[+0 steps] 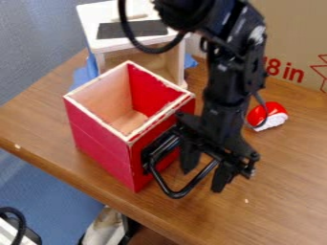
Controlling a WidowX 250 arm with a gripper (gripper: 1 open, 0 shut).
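A red open-topped box (109, 139) with a pale wooden inside stands at the middle left of the wooden table. My black gripper (192, 167) is low at the box's right side, close against it, with a black bar loop reaching down beside the box's front corner. Whether its fingers are open or shut is hard to make out.
A red and white dome-shaped object (269, 116) lies to the right behind the arm. A white container (102, 19) with a dark panel stands at the back, before a cardboard sheet (288, 48). The table's front-right is clear; its left edge drops to blue floor.
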